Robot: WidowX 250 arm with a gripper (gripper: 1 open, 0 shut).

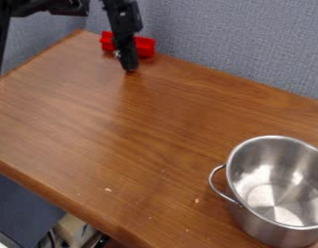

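A red object (144,46) lies at the back left of the wooden table, against the grey wall. My black gripper (129,63) reaches down just in front of it, its tip low near the table and covering the middle of the red object. The gripper looks shut; whether anything is between its fingers cannot be seen.
A steel pot (278,194) with a side handle stands at the front right of the table. The middle of the table is clear, and its left edge drops away to the floor.
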